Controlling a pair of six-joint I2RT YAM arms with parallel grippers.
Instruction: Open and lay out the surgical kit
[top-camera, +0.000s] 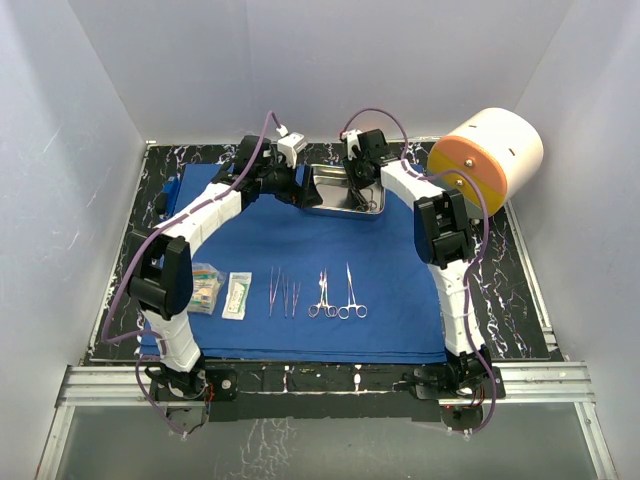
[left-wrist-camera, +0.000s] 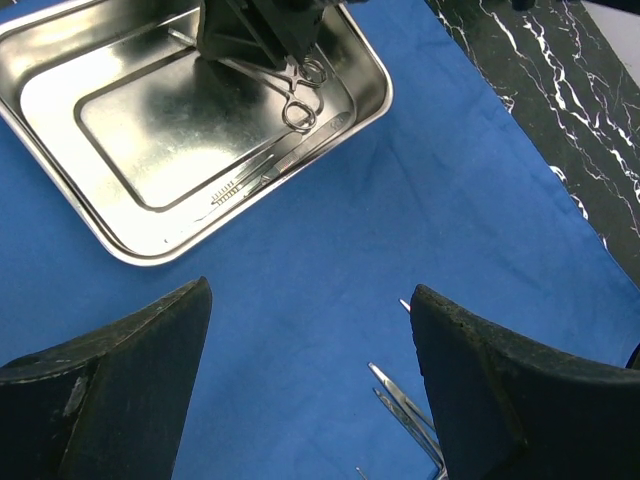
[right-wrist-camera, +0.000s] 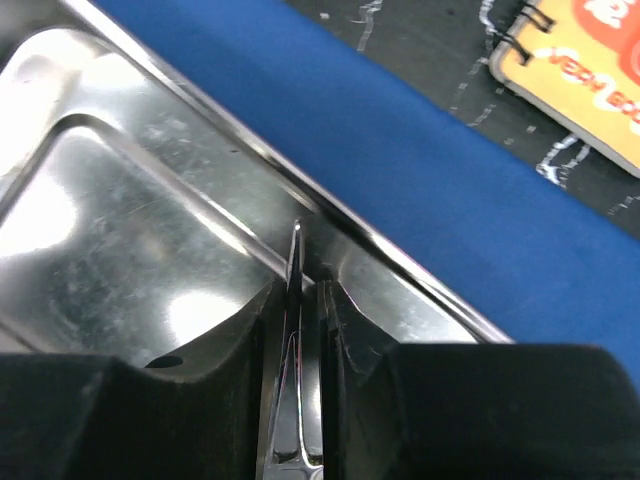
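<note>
In the top view the steel tray (top-camera: 330, 192) lies at the back of the blue cloth. My right gripper (top-camera: 353, 178) reaches down into it. Between its fingers, in the right wrist view, stands the slim tip of a scissor-like instrument (right-wrist-camera: 296, 262); the fingers are narrowed with a small gap still showing, and a firm hold cannot be made out. Ring handles (left-wrist-camera: 295, 88) of that tool show in the left wrist view, beside thin flat handles (left-wrist-camera: 305, 148) along the tray's near side. My left gripper is open and empty, over cloth in front of the tray.
Tweezers (top-camera: 273, 292), more slim tools and two ring-handled instruments (top-camera: 323, 300) lie in a row on the front cloth. Packets (top-camera: 237, 296) rest left of them. A large drum (top-camera: 490, 160) stands back right. Mid-cloth is clear.
</note>
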